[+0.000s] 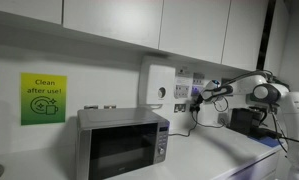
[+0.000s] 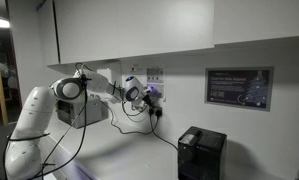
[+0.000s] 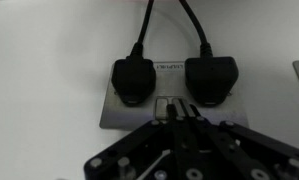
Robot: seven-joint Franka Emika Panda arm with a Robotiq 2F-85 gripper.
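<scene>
Two black plugs sit side by side in a silver wall socket plate (image 3: 114, 113) in the wrist view, a left plug (image 3: 134, 80) and a right plug (image 3: 210, 78), each with a black cable. My gripper is shut, its fingertips together in front of the plate's small switches, between and just below the plugs. Nothing shows between the fingers. Whether the tips touch the switches I cannot tell. In the second exterior view the gripper (image 2: 147, 98) is up against the wall by the sockets (image 2: 155, 82); it looks small and dark there.
A microwave (image 1: 121, 142) stands on the white counter (image 1: 204, 150), below wall cabinets (image 1: 194, 28). A black appliance (image 2: 201, 153) sits near the wall, its cable running up toward the sockets. Much of the counter is bare.
</scene>
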